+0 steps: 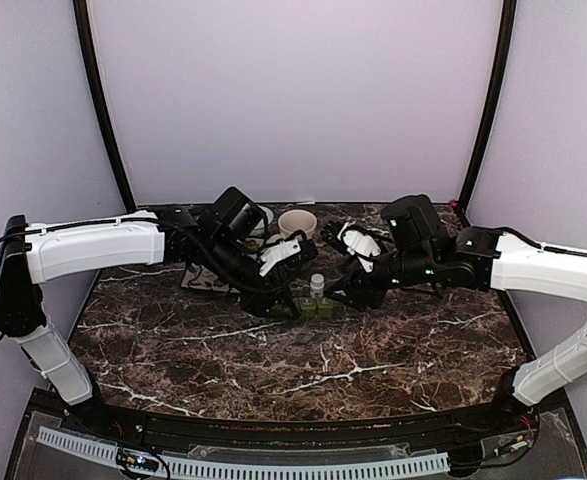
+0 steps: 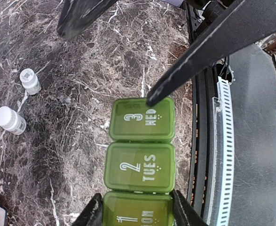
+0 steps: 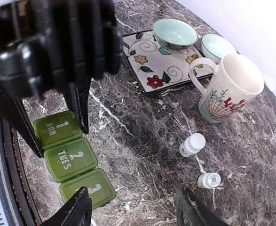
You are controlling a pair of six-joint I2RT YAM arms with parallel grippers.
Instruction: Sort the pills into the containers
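Observation:
My left gripper is shut on the MON end of a green pill organizer (image 2: 139, 167), which shows compartments MON, TUES and WED, all lidded, in both wrist views. Two white pill bottles stand apart from it, one (image 2: 11, 120) larger-capped, the other (image 2: 30, 82) with a printed top. My right gripper is open with nothing between its fingers, beside the organizer's WED end; in the left wrist view its fingers hang over that end.
A cream mug (image 3: 229, 82), a flowered square plate (image 3: 149, 82) and two pale bowls (image 3: 175, 30) stand toward the back. The marble table (image 1: 303, 380) is clear at the front.

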